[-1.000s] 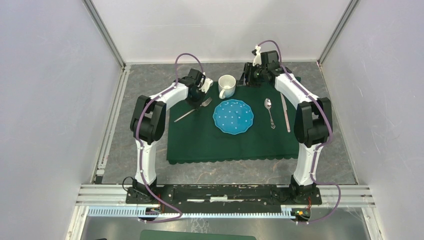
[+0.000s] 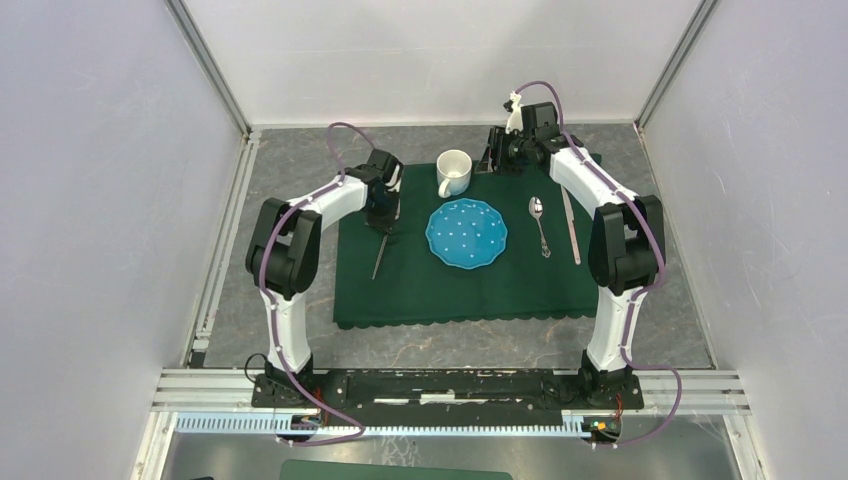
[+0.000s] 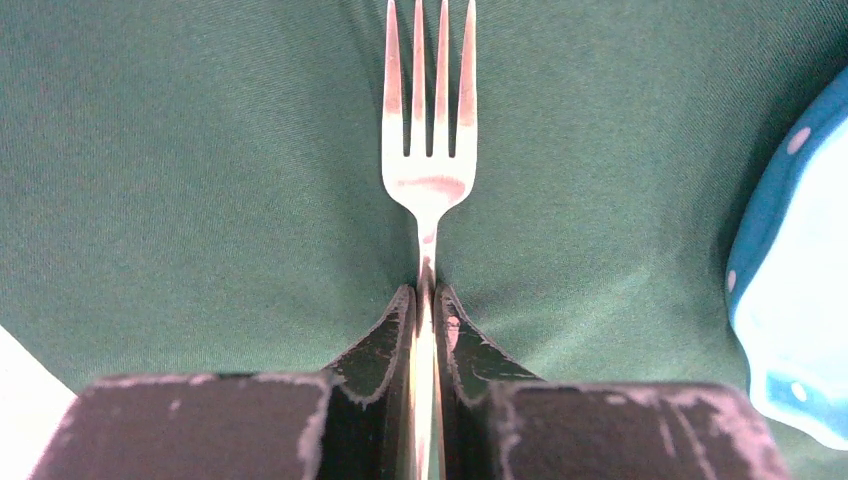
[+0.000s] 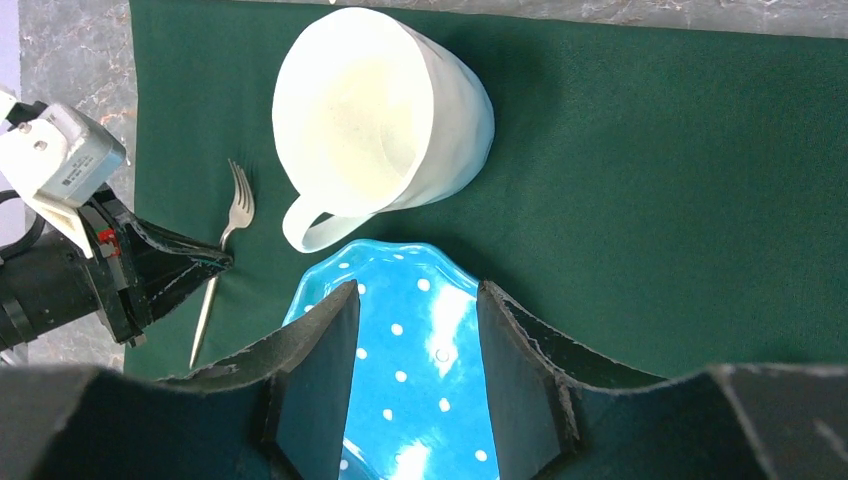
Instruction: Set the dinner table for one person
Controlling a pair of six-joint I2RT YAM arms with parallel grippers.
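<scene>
The fork [image 3: 428, 185] lies between the fingertips of my left gripper, which is shut on its handle, tines pointing away. Seen from the top, the fork [image 2: 380, 258] is left of the blue dotted plate [image 2: 466, 234], nearly in line with the cloth's side, its tines hidden under the left arm. My right gripper is part open with nothing between its fingers, at the cloth's back edge, right of the white mug [image 2: 453, 172]. A spoon [image 2: 540, 226] and a knife [image 2: 570, 226] lie to the plate's right. The mug is behind the plate, its handle toward it.
All of it sits on a dark green cloth [image 2: 430, 300] with a scalloped front edge, over a grey marbled table [image 2: 450, 346]. The cloth's front strip is clear. White walls enclose the table at the back and sides.
The left gripper has turned the fork from a slant to nearly straight front-to-back and shifted slightly left. The right arm, mug, plate, spoon and knife have stayed put.
</scene>
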